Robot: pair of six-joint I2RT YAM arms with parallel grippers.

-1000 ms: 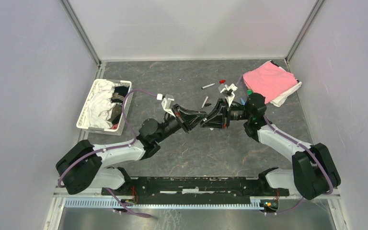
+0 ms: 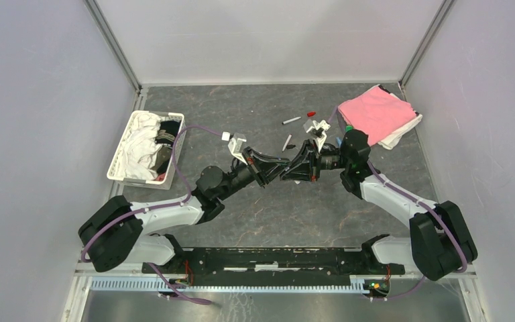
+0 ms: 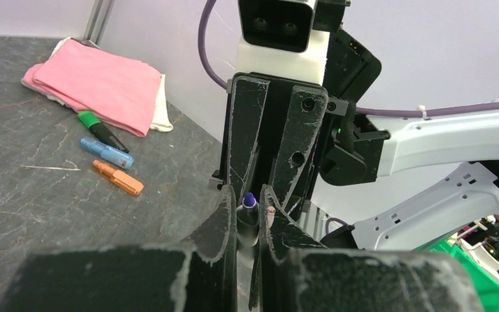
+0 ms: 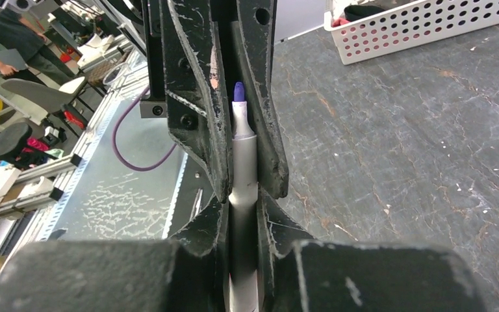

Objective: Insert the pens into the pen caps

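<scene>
My left gripper (image 2: 278,161) and right gripper (image 2: 288,173) meet over the middle of the table. In the right wrist view, my right gripper is shut on a grey pen (image 4: 243,162) with a purple tip, which points into the other gripper's fingers. In the left wrist view, my left gripper is shut with a dark piece topped in purple (image 3: 249,205) between its fingers; whether this is a cap or part of the pen, I cannot tell. Orange (image 3: 117,177), blue (image 3: 106,152) and green (image 3: 102,132) markers lie on the table.
A white basket (image 2: 114,157) with cloths stands at left. Pink towels (image 2: 375,114) lie at back right. Several small pens and caps (image 2: 291,121) lie mid-back on the table (image 2: 235,107). The front middle is clear.
Both grippers are almost still; the right one has shifted very slightly in the top view.
</scene>
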